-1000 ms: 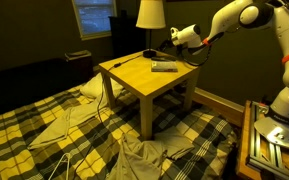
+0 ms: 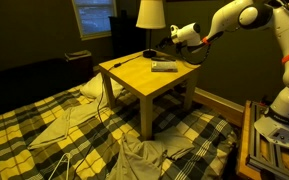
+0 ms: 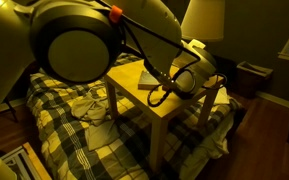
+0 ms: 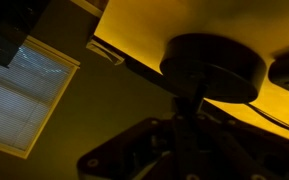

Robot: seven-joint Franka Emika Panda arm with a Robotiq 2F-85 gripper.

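A lamp with a pale shade (image 2: 151, 14) stands on the light wooden table (image 2: 127, 77). Its round dark base (image 4: 213, 66) fills the upper middle of the wrist view, with a cord running off to the right. My gripper (image 2: 165, 43) is over the far side of the table, just right of the lamp's pole. The dark fingers in the wrist view are shut and point toward the base; no object shows clearly between them. Dim light hides whether they touch the lamp. In exterior view 2 the arm covers the fingertips.
A flat box or book (image 2: 164, 66) lies on the table close to the lamp. Another dark object (image 4: 288, 71) is beside the base. A plaid bed (image 2: 34, 125) with rumpled cloths (image 2: 141, 158) surrounds the table. The table's near left part is bare.
The gripper has shifted very slightly toward the lamp. The lamp, the table and the things on it look unmoved.
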